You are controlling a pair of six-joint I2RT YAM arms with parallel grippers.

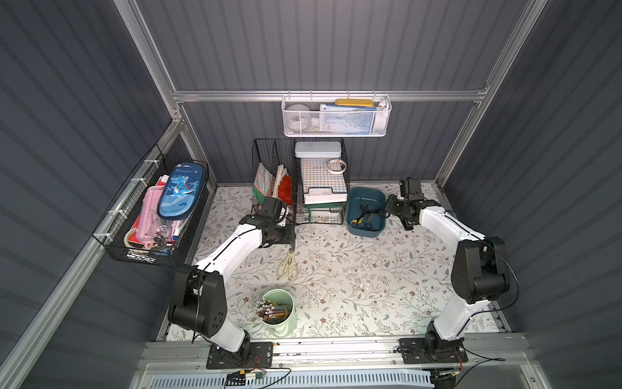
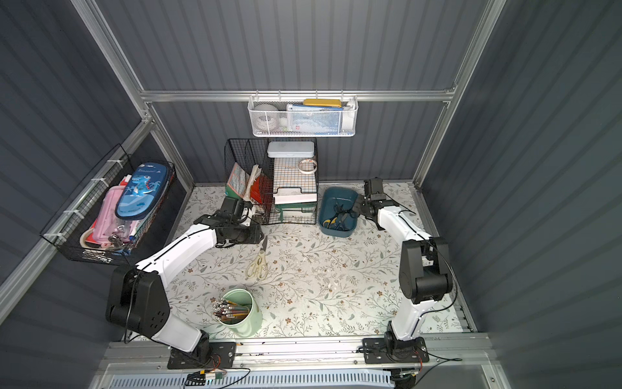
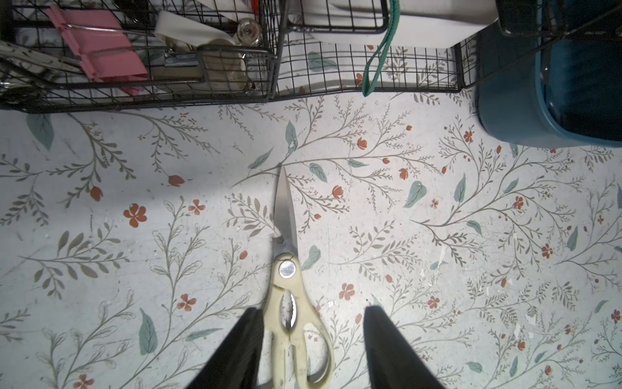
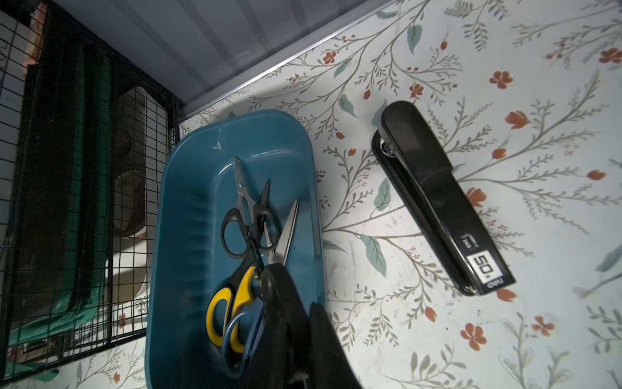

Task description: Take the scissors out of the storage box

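The teal storage box (image 1: 365,194) holds several scissors (image 4: 241,291), with black, blue and yellow handles. My right gripper is over the box's near part, shut on scissors, though which pair is hard to tell in the blurred, dark right wrist view. Cream-handled scissors (image 3: 291,304) lie on the table left of the box. My left gripper is above them, part open, with nothing visible between its fingers.
Wire organizers (image 1: 321,194) stand left of the box. A black stapler (image 4: 440,201) lies to its right. A green pen cup (image 1: 280,327) is at the front left, a wire basket (image 1: 149,256) on the left wall. The middle front table is clear.
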